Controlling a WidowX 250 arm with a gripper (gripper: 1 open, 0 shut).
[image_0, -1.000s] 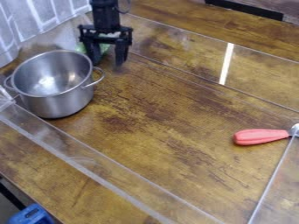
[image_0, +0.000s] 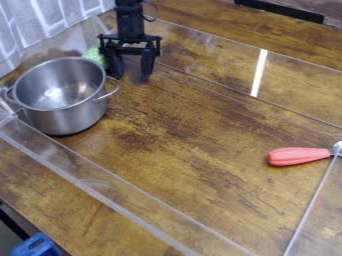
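My black gripper (image_0: 130, 58) hangs at the back left of the camera view, low over the wooden counter, just behind and right of a steel pot (image_0: 60, 95). A pale green object (image_0: 95, 56) sits beside it on the left, partly hidden; whether the fingers touch it or hold it is too small to tell.
A red-handled utensil (image_0: 297, 156) lies at the right. Clear plastic edges frame the counter (image_0: 187, 140), whose middle is bare. A white curtain hangs at the back left, and a blue object (image_0: 38, 245) is at the front left corner.
My gripper has shifted slightly and looks sharper now; the green object shows a little further left. The pot and red utensil are unmoved.
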